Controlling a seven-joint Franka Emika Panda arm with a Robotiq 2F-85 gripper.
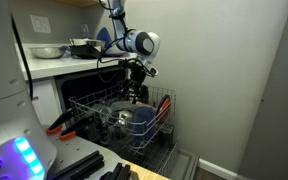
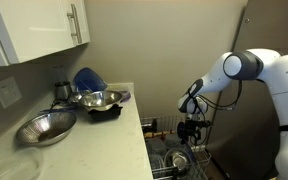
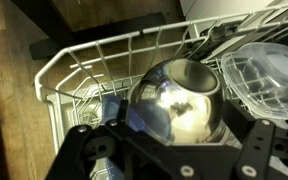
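In the wrist view a shiny metal bowl (image 3: 176, 98) sits in the white wire dish rack (image 3: 59, 75). My gripper is open above it, its dark fingers (image 3: 246, 135) spread to either side, with nothing visibly held. Whether the fingers touch the bowl cannot be told. Exterior view 1 has the gripper (image 1: 134, 92) pointing down over the pulled-out rack (image 1: 156, 128). From the other side, the gripper (image 2: 191, 132) hangs over the rack near a round metal piece (image 2: 179, 160).
Clear plastic containers (image 3: 269, 75) lie right of the bowl, and something blue (image 3: 110, 108) is at its left. A blue dish (image 1: 142, 116) stands in the rack. The white counter (image 2: 104, 135) beside it bears a colander (image 2: 46, 130) and a steel bowl (image 2: 99, 100).
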